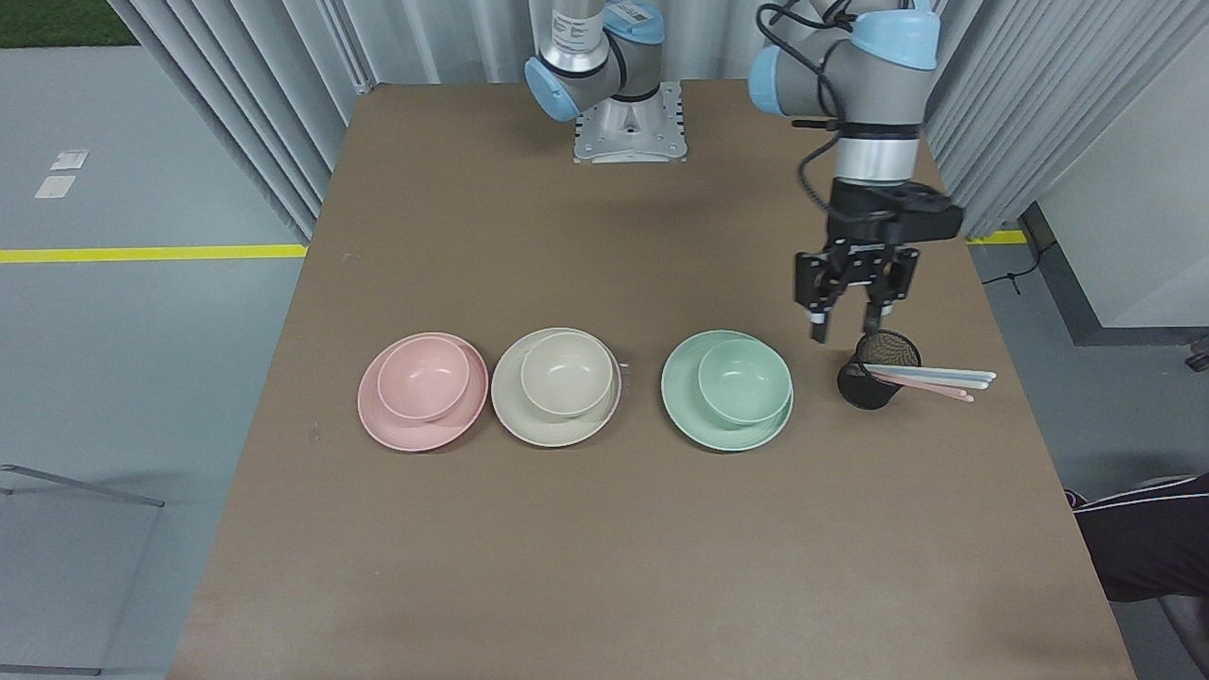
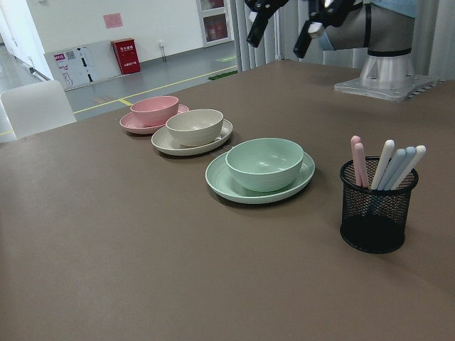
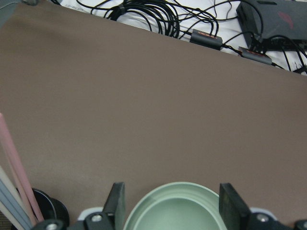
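My gripper (image 1: 844, 327) is open and empty above and left of a black mesh cup (image 1: 860, 392) holding pink, white and blue chopsticks (image 1: 952, 375); in the left view the gripper (image 2: 277, 44) is high at the top. Three plate-and-bowl sets stand in a row: pink bowl (image 1: 421, 375), cream bowl (image 1: 566, 372), mint bowl (image 1: 744, 379), each on a matching plate. In the wrist view the open gripper has the mint green crockery (image 3: 175, 211) below between its fingers, with chopsticks (image 3: 17, 165) at lower left.
The brown table (image 1: 635, 544) is clear in front of and behind the row. A robot base (image 1: 629, 145) stands at the back. Cables and a black box (image 3: 271, 24) lie beyond the table edge in the wrist view.
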